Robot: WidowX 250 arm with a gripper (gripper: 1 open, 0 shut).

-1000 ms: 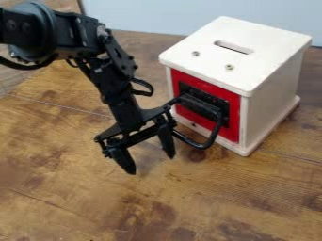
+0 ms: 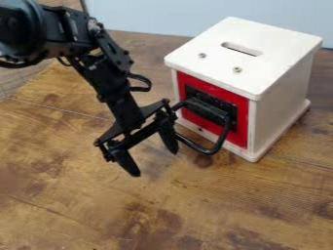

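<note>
My black gripper [image 2: 150, 154] hangs above the wooden floor, left of a cream wooden box [image 2: 278, 103] with a red front panel [image 2: 198, 120]. Its two fingers point down and stand apart, with nothing visible between them. A black fitting with a looped handle [image 2: 228, 115] is on the red panel, and the loop reaches down toward the gripper; whether they touch is unclear. The box has a slot in its sloping or flat top.
The wooden surface [image 2: 156, 210] is clear in front and to the lower right. A pale wall [image 2: 156, 15] runs behind the box.
The gripper and arm have shifted slightly left and up from where they were. The box has not visibly moved.
</note>
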